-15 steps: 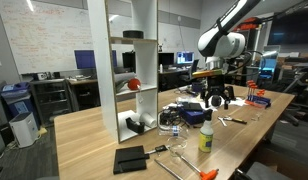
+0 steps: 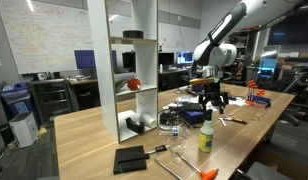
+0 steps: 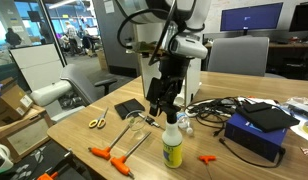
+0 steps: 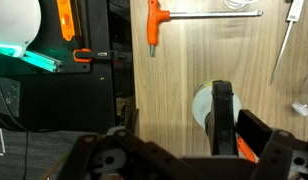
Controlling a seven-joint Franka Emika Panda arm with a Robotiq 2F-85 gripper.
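A white bottle with a yellow-green label stands upright on the wooden table, seen as the bottle [image 2: 205, 138] in the first exterior view and the bottle [image 3: 172, 150] in the second. My gripper [image 3: 164, 112] points down, close to the bottle's top; whether they touch cannot be told. From the other side the gripper [image 2: 213, 105] appears above and behind the bottle. In the wrist view the bottle's round white top [image 4: 201, 104] lies beneath the open gripper, partly covered by a dark part. Nothing is held.
Orange-handled tools [image 3: 122, 165] lie in front of the bottle, near the table edge. A blue box [image 3: 256, 132] and tangled black cables sit to its right. A white shelf [image 2: 122, 70] stands on the table. Bare table shows at the left [image 2: 79, 140].
My arm has shifted slightly, with the gripper a little lower in the first exterior view. The bottle and the tools stay where they were.
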